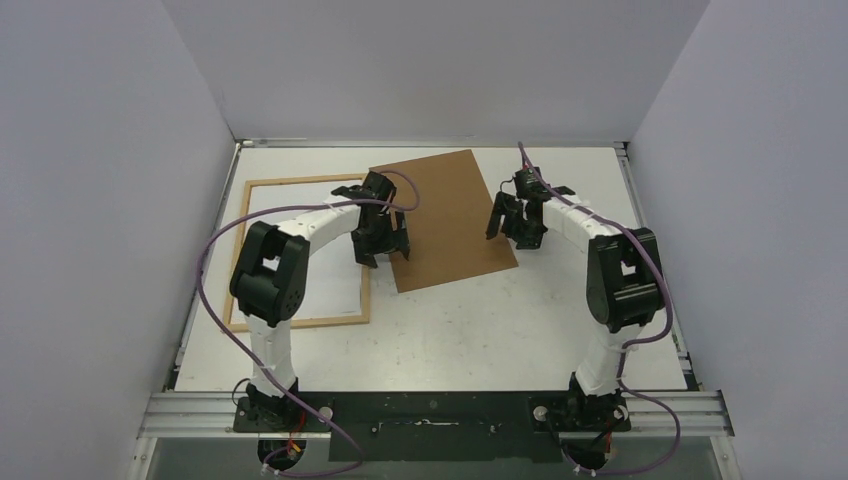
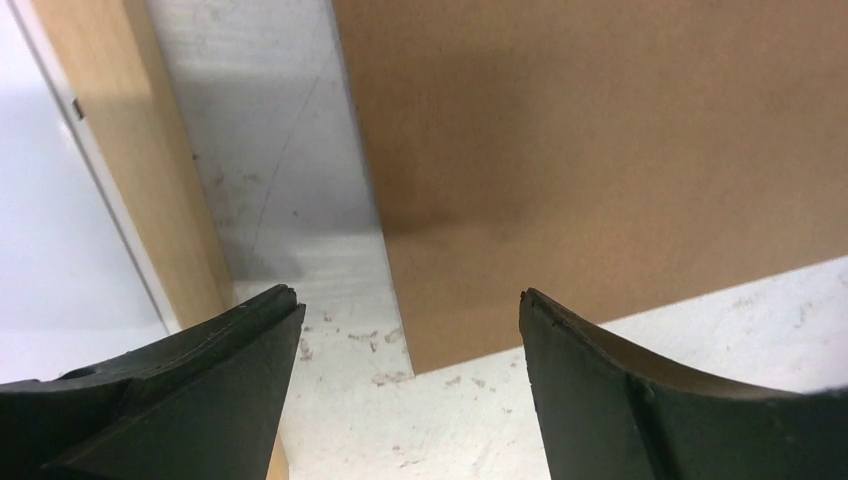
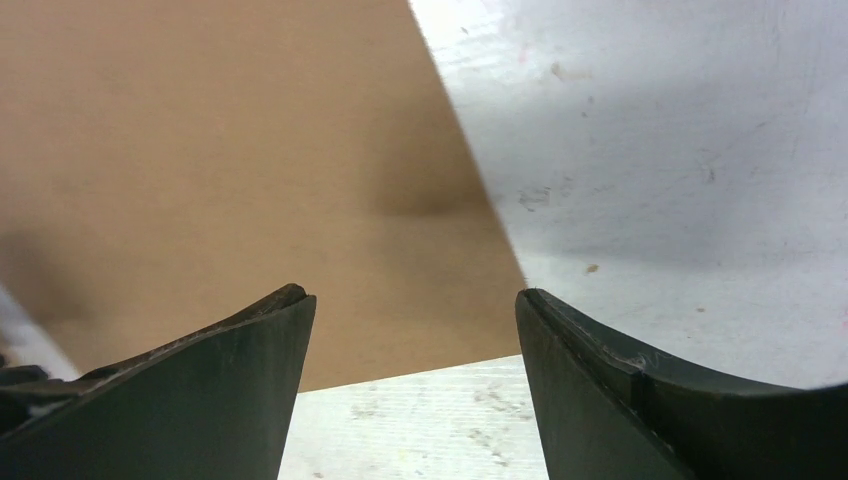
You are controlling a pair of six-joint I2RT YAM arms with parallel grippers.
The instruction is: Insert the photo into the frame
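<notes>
A brown square board (image 1: 443, 217) lies flat on the white table, slightly turned, right of a wooden frame (image 1: 298, 322) with a white inside (image 1: 325, 285). My left gripper hangs open over the board's near-left corner and the gap beside the frame's right bar (image 2: 170, 200); nothing shows between its fingers. My right gripper is over the board's right corner, its fingertips apart with board surface visible between them; whether it grips anything I cannot tell. No separate photo is distinguishable.
The table (image 1: 470, 340) is clear in front of the board and at the back right. Grey walls enclose the sides and back. Purple cables run along both arms.
</notes>
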